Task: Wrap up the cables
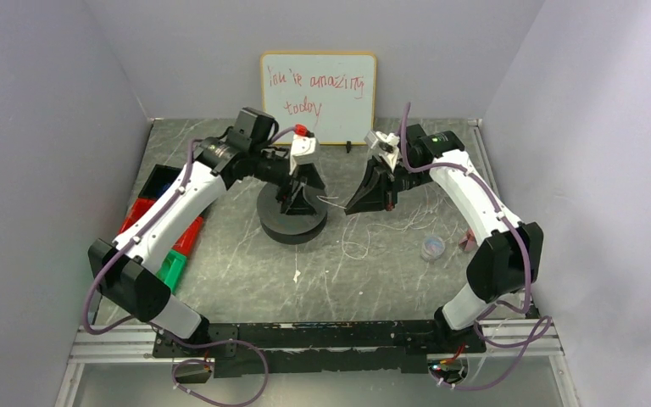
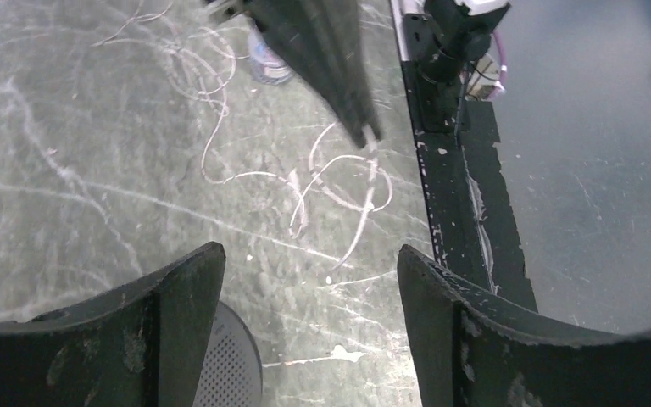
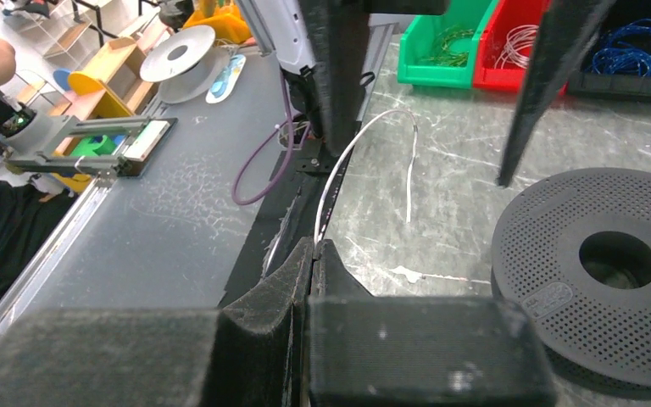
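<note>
My right gripper (image 1: 352,206) is shut on a thin white cable (image 3: 333,175), which arches up from its fingertips and dangles toward the right side in the right wrist view. My left gripper stands open above a dark perforated spool (image 1: 288,225), its fingers either side of the cable's hanging part, with nothing visibly gripped. More white cable (image 2: 220,114) lies in loose loops on the marble table below the right gripper.
Green (image 3: 441,72), red (image 3: 496,76) and black (image 3: 636,89) bins with coiled cables stand at the left. A clear cup (image 1: 432,248) sits right of centre. A whiteboard (image 1: 318,97) stands at the back. The front middle is fairly clear.
</note>
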